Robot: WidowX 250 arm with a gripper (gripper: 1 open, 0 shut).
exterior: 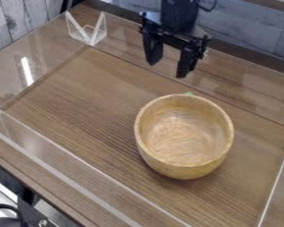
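Observation:
My black gripper (172,49) hangs over the upper middle of the wooden table, its fingers pointing down with a gap between them. I see nothing clearly held. A large pale wooden bowl (184,133) sits below it on the table, right of centre, empty. A small light green object (188,94) shows just behind the bowl's back rim, mostly hidden.
A clear plastic V-shaped stand (88,28) is at the back left. The left and middle of the tabletop (74,115) are clear. Black cables show at the lower left corner and by my gripper's mount at the top.

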